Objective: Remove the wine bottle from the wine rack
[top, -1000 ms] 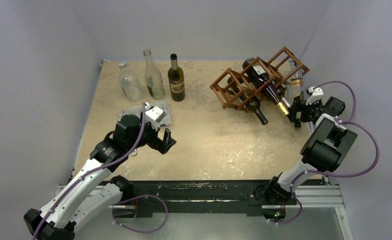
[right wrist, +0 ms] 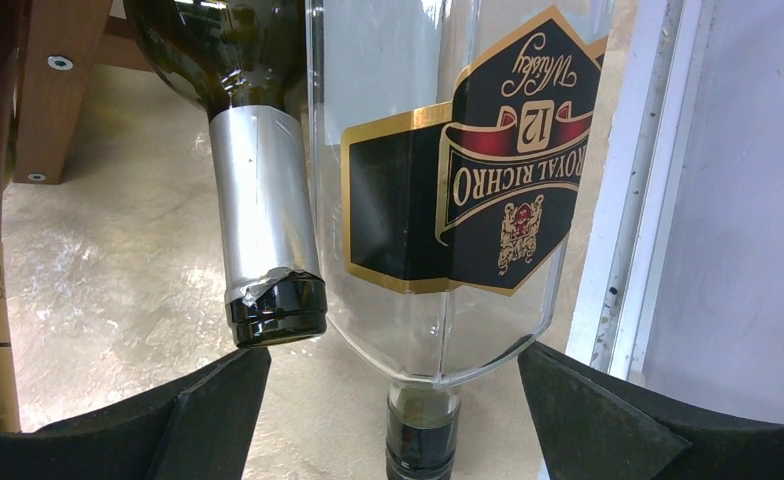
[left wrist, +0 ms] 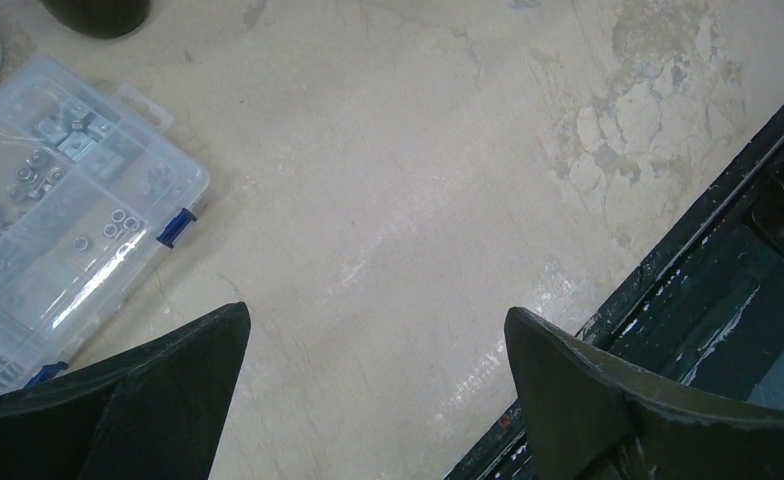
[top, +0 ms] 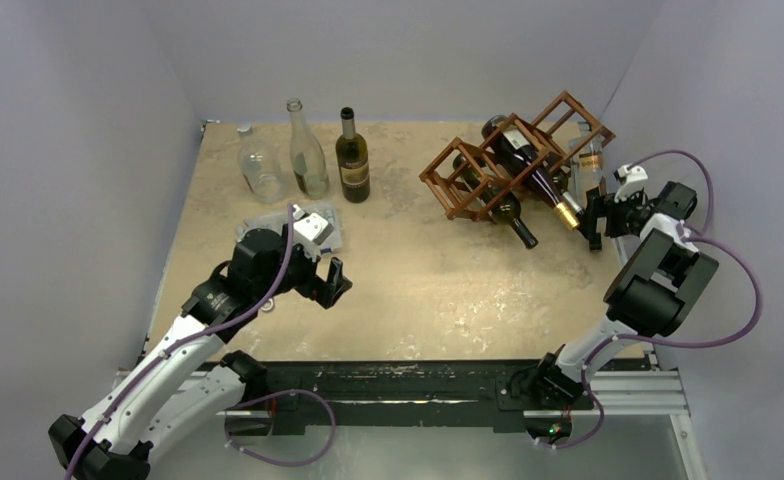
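The wooden wine rack [top: 452, 200] stands at the table's back right, with several bottles lying in it necks forward. Among them are a dark bottle with a gold neck [top: 565, 213], another dark bottle [top: 510, 212] to its left, and a green one with a silver neck [right wrist: 265, 195]. Furthest right is a clear whisky bottle [right wrist: 398, 220] with a black and gold label. My right gripper is open around the whisky bottle's shoulder, just right of the silver neck's end. Over the left part of the table, my left gripper [top: 334, 283] is open and empty.
A clear bottle [top: 261, 168], a pale one [top: 309, 160] and a green one [top: 353, 165] stand at the back left. A clear parts box [left wrist: 88, 200] lies near the left arm. The side wall [right wrist: 743, 200] is close on the right. Mid-table is bare.
My right gripper and arm have shifted slightly right. The rack's right end has moved a little to the left and back. The left arm stays still.
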